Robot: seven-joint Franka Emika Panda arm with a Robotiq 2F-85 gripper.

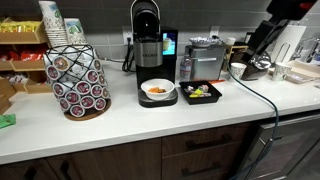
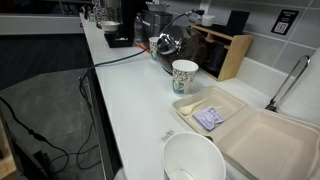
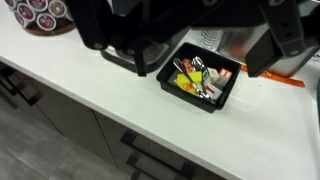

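My gripper (image 1: 265,52) is at the upper right in exterior view 1, raised above the counter to the right of the black tray (image 1: 216,97). It stands open with nothing between its fingers. In the wrist view, its dark fingers (image 3: 136,62) frame the tray from above, well apart from it. The tray holds yellow packets (image 3: 188,78), some red and white ones, and what looks like shiny metal utensils. To the tray's left, a white bowl (image 1: 153,94) with orange pieces sits at the coffee maker's (image 1: 148,48) base.
A pod carousel (image 1: 80,88) stands left, with stacked paper cups on top. A clear bottle (image 1: 185,69) and a toaster (image 1: 257,66) are behind. In exterior view 2, a patterned cup (image 2: 184,77), beige tray (image 2: 237,106) and white container (image 2: 192,158) occupy the near counter.
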